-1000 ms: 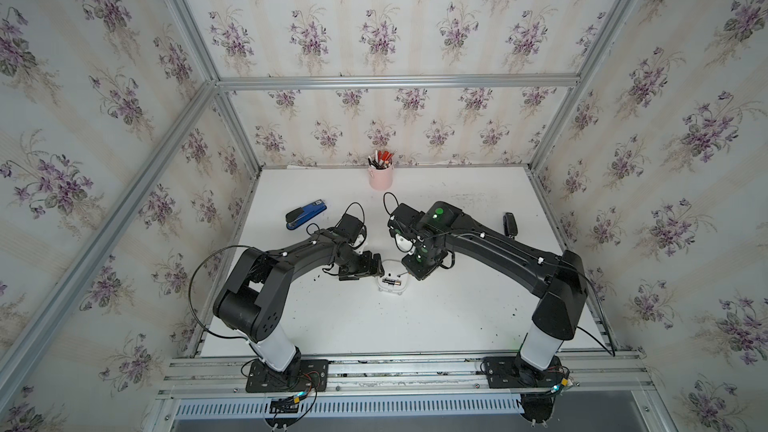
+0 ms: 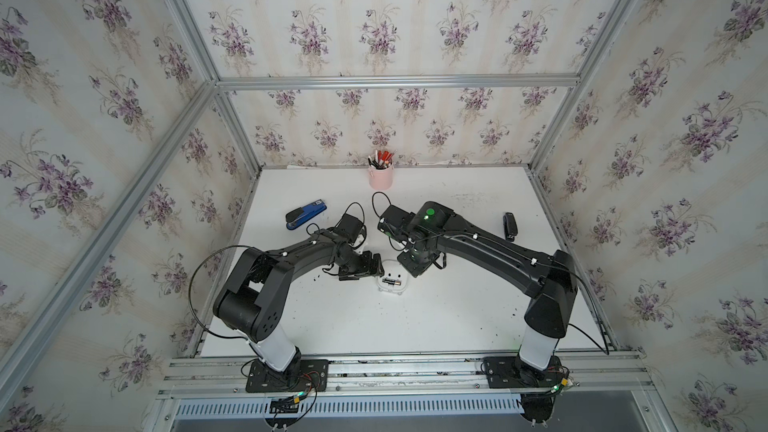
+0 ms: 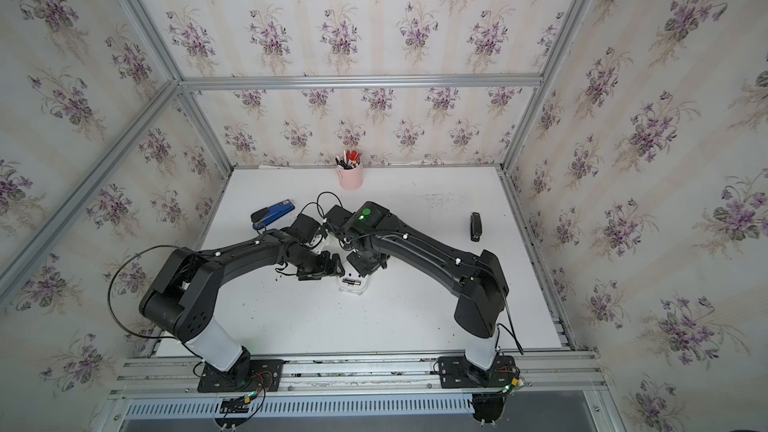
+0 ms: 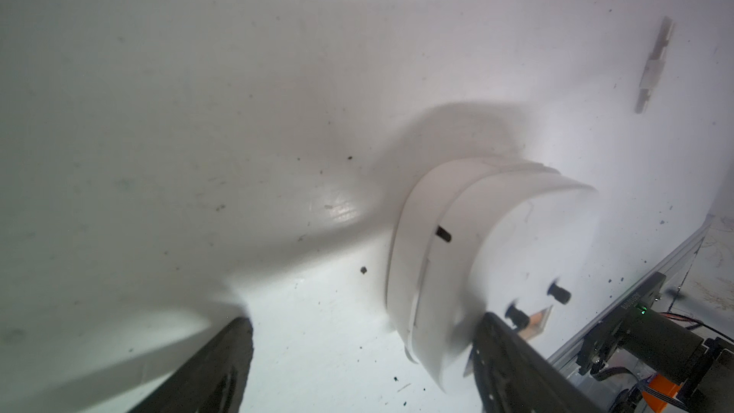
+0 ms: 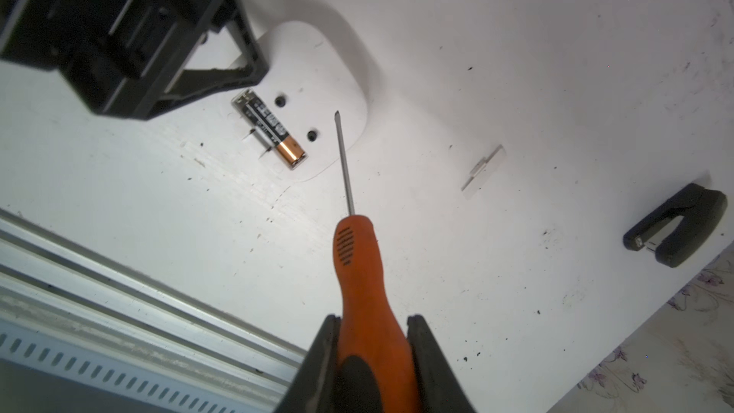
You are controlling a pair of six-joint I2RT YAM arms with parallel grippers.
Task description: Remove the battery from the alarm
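The white rounded alarm (image 5: 325,76) lies on the table with its battery side up. Its battery (image 5: 269,128), black with a copper end, sits along the alarm's near edge. My right gripper is shut on an orange-handled screwdriver (image 5: 359,267), whose thin tip appears over the alarm's face; whether it touches cannot be told. My left gripper stands open at the alarm's left side, one finger (image 4: 504,363) overlapping the alarm (image 4: 527,237) in the left wrist view and the other finger (image 4: 218,371) apart from it.
A small clear piece (image 5: 484,168) lies on the table to the right of the alarm. The black stapler (image 5: 676,225) is at the right, a blue stapler (image 2: 305,213) at the back left, and a pink pen cup (image 2: 381,178) at the back. The front of the table is clear.
The right arm has swung a little left. The left arm and the alarm stay in place.
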